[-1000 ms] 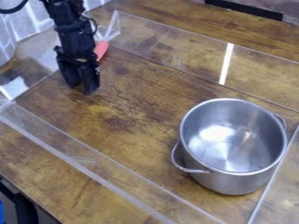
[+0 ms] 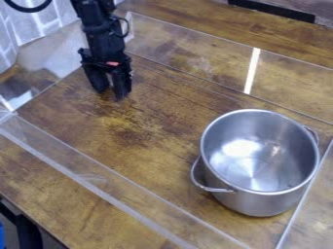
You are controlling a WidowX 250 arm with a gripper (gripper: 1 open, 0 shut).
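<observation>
My black gripper [image 2: 105,80] hangs low over the wooden table at the upper left, its fingertips near the surface; whether it is open or shut is hard to tell against the dark wood. A small bit of red shows at the arm behind it, mostly hidden. A large steel pot [image 2: 258,156] with side handles stands empty at the right.
The middle of the wooden table [image 2: 156,136] is clear. Transparent walls or strips run along the left, the front and the right, and a dark edge lies at the back right.
My gripper has shifted slightly to the right, and much of the red object seen behind it earlier is now hidden. The pot has not moved.
</observation>
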